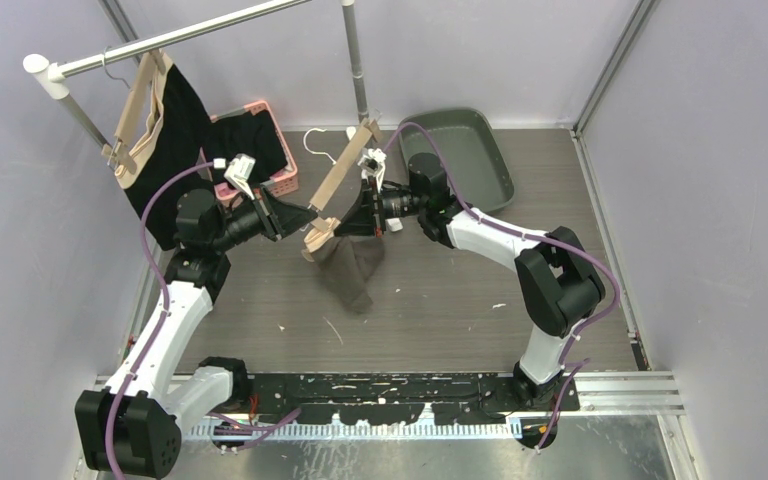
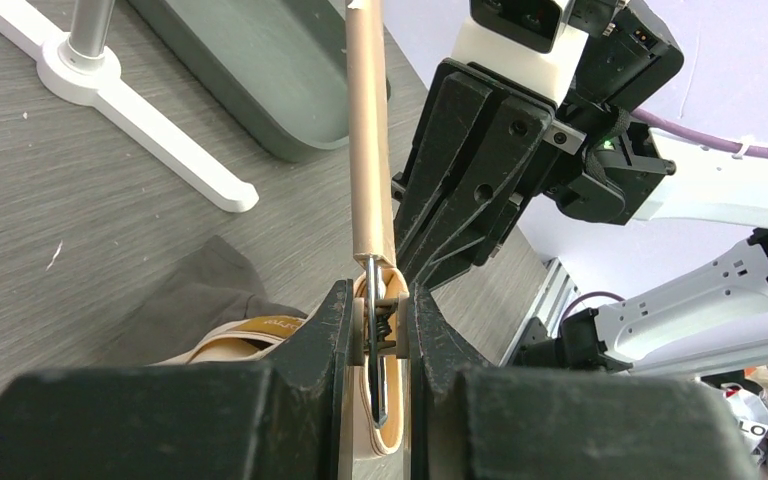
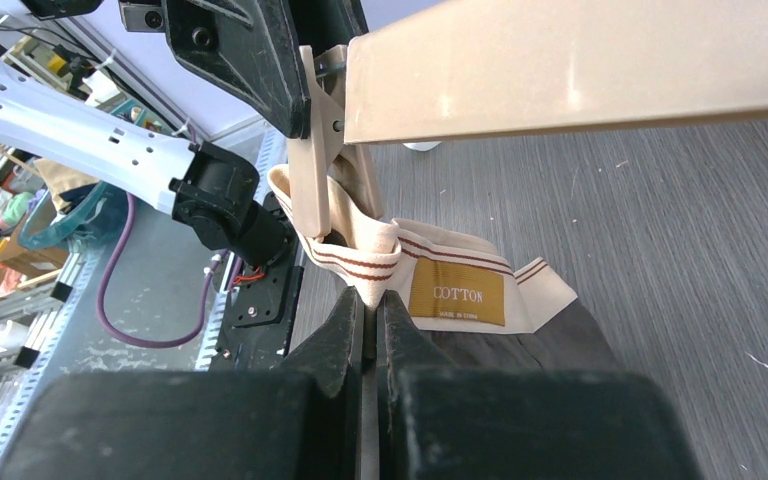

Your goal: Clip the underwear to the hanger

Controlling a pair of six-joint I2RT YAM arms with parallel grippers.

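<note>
A dark grey underwear (image 1: pixel 350 270) with cream waistband (image 3: pixel 460 290) hangs at the middle. A wooden hanger (image 1: pixel 340 163) slants above it, with a clip (image 3: pixel 312 170) at its end around the waistband. My left gripper has its fingers on that clip, over the band; in the right wrist view the clip's pieces stand over the cloth. My right gripper is shut on the waistband, just beside the clip.
A rail (image 1: pixel 200 28) holds another hanger with black underwear (image 1: pixel 180 140) at the left. A pink basket (image 1: pixel 285 180) and a green tray (image 1: pixel 495 180) stand at the back. The front tabletop is mostly clear.
</note>
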